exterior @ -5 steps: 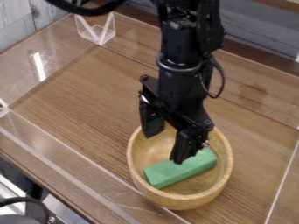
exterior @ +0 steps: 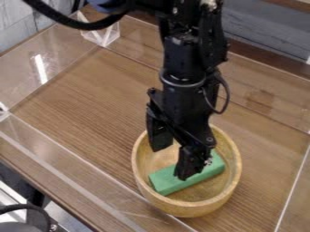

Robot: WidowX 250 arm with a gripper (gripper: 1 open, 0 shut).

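Observation:
A tan round bowl (exterior: 223, 196) sits at the lower middle of the wooden table, with a green rectangular block (exterior: 169, 182) lying inside it. My black gripper (exterior: 173, 148) points down from above, its fingers open over the bowl, the lower one just above the green block. The gripper hides part of the bowl's back and of the block. I cannot tell whether a finger touches the block.
A clear object (exterior: 101, 30) stands at the back left by the table's edge. The wooden table (exterior: 72, 118) is clear to the left and right of the bowl. A dark cable or part lies at the bottom left corner.
The gripper has shifted slightly downward and to the left over the bowl, its lower finger now nearer the green block. The bowl and block look nearly the same.

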